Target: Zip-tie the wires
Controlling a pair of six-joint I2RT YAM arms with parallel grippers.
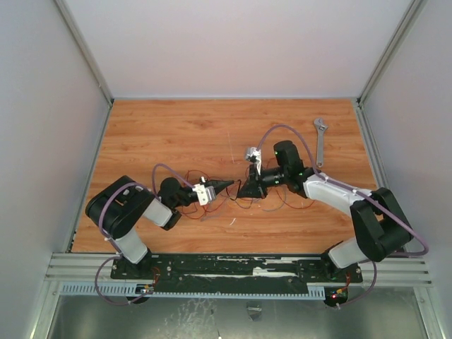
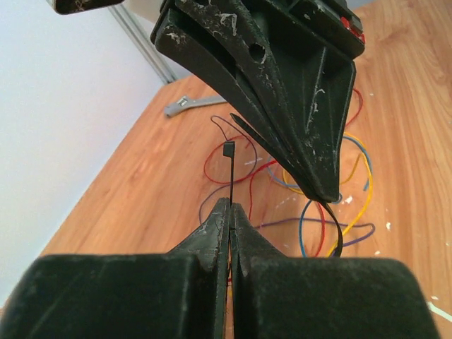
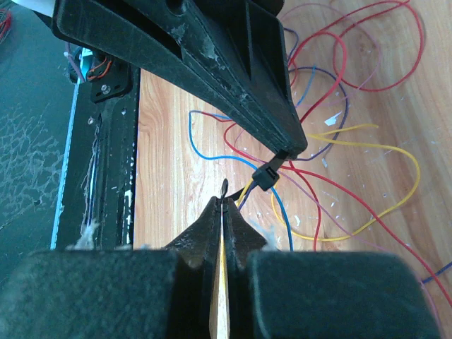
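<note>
Both grippers meet over the tangled coloured wires (image 1: 201, 208) at mid-table. My left gripper (image 1: 230, 183) is shut; in its wrist view a thin black strip with a small square head (image 2: 229, 148) rises in line with its fingertips (image 2: 230, 205). My right gripper (image 1: 244, 191) is shut too; a black strip curves down from its tip in the left wrist view. In the right wrist view the small black zip-tie head (image 3: 266, 175) sits under the left gripper's tip, and a thin dark end shows at my right fingertips (image 3: 222, 203).
A wrench (image 1: 320, 141) lies at the back right of the wooden table. A small white scrap (image 1: 232, 222) lies in front of the grippers. The back left of the table is clear; a dark rail runs along the front edge.
</note>
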